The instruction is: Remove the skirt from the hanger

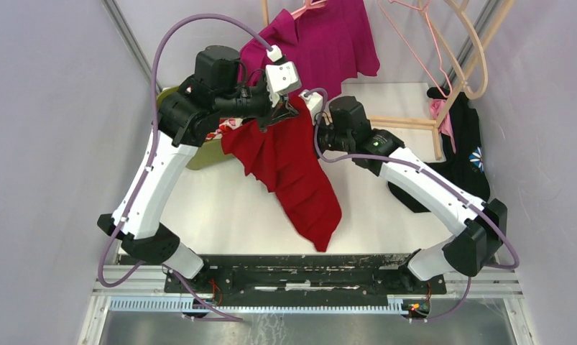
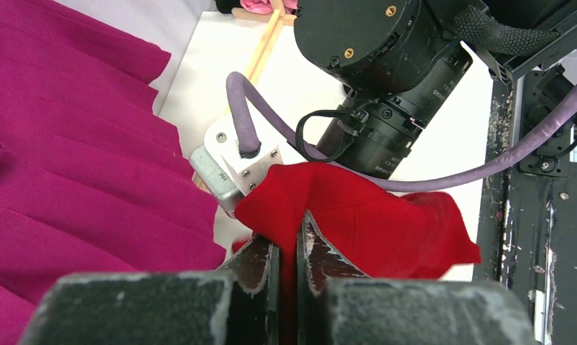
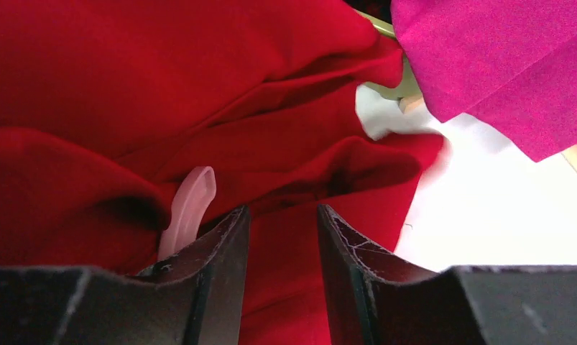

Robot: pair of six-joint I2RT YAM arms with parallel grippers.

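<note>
Bunched in the air over the table, the red skirt [image 1: 299, 180] hangs from my left gripper, whose fingers are shut on a fold of it. My right gripper stands open close against the skirt, with red cloth [image 3: 285, 251] showing behind the gap. Beside its left finger, the pale pink end of a hanger [image 3: 190, 205] pokes out among the folds; the remainder of that hanger is hidden. Only the back of the right gripper shows in the top view.
A magenta garment [image 1: 343, 43] hangs at the back, close to both grippers. To the right, a wooden rack [image 1: 472, 54] carries empty pink hangers, with dark clothing [image 1: 458, 165] below it. A green bin [image 1: 206, 156] sits behind the left arm. The table's front is clear.
</note>
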